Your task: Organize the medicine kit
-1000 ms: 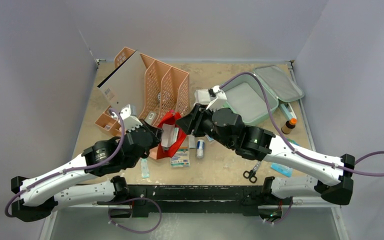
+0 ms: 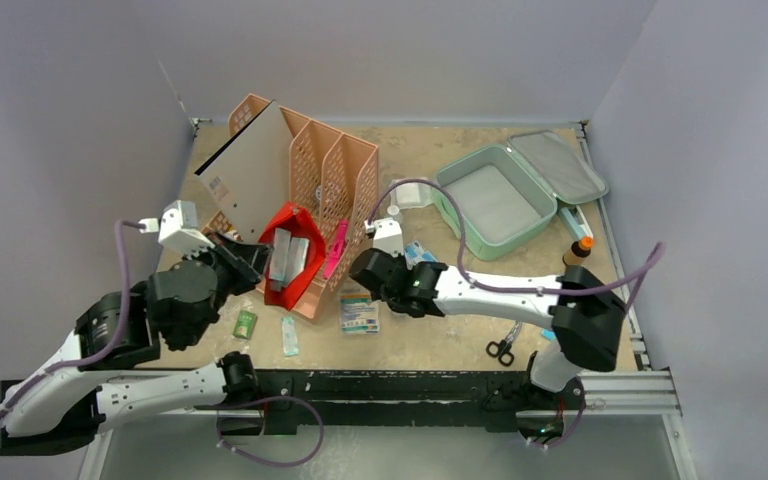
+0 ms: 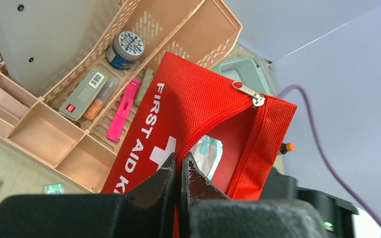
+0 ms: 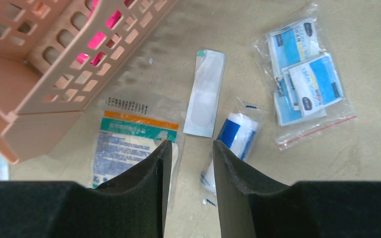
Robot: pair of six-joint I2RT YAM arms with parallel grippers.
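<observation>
My left gripper is shut on the fabric edge of a red first aid pouch (image 3: 151, 114), which hangs unzipped over the organizer with white packets inside. The peach organizer (image 3: 49, 139) holds a grey-green box (image 3: 83, 93), a dark blue jar (image 3: 125, 49) and a pink strip (image 3: 124, 109). Over the table, my right gripper is part open with nothing between its fingers. Below it lie a blue-white roll in clear wrap (image 4: 237, 136), a flat white packet (image 4: 205, 94) and a printed bag (image 4: 134, 144). A bag of blue-white packets (image 4: 305, 74) is to the right.
A mint-green case (image 2: 495, 200) stands open at the back right, empty. Beside it is a brown bottle with an orange cap (image 2: 578, 250). Scissors (image 2: 502, 345) lie near the front edge. A green packet (image 2: 245, 324) is at front left.
My left gripper has carried the red pouch leftward, over the organizer. The right gripper was beside the pouch, drew back right, and now hangs lower over the small packets, its arm swung across the table.
</observation>
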